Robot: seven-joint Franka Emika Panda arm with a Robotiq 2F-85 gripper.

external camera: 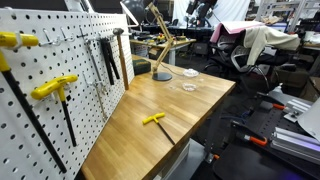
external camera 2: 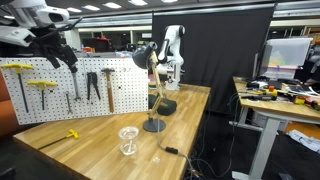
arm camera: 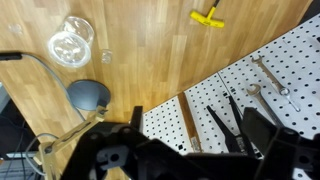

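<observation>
My gripper stands open in the wrist view, with nothing between its dark fingers. Beneath it are the wooden tabletop and a white pegboard (arm camera: 165,125). Away from the gripper, a yellow T-handle hex key (arm camera: 208,18) lies on the wood; exterior view 1 shows the same key (external camera: 155,118) near the table's front. A clear glass jar (arm camera: 70,42) stands on the table, also apart from the gripper. In exterior view 2 the arm (external camera 2: 35,35) hangs high at the left, over the pegboard, and the jar (external camera 2: 128,142) stands before the lamp.
A desk lamp (external camera 2: 154,90) rises from the table with its cable trailing right. On the pegboard hang a hammer (external camera 2: 109,88), pliers (external camera 2: 93,85), wrenches and yellow-handled hex keys (external camera: 55,88). The tabletop (external camera: 130,135) around the loose key is mostly clear.
</observation>
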